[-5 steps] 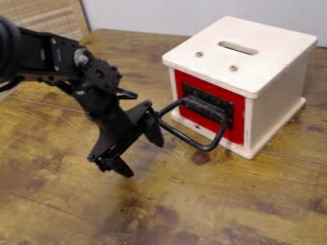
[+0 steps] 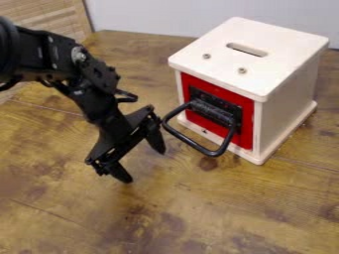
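Note:
A white wooden box (image 2: 284, 109) stands on the right, with a slot and two small metal fittings on its top and a red front panel (image 2: 199, 87). A black U-shaped handle (image 2: 196, 144) sticks out from that panel toward the lower left. My black gripper (image 2: 141, 162) hangs just left of the handle, low over the table, its fingers apart with nothing visible between them. Whether it touches the handle cannot be told.
The wooden table (image 2: 172, 218) is otherwise clear in front and to the right. A pale slatted board (image 2: 40, 15) stands at the back left, with a white wall behind.
My gripper has shifted slightly to the left, a little away from the handle. The box and its handle look unmoved.

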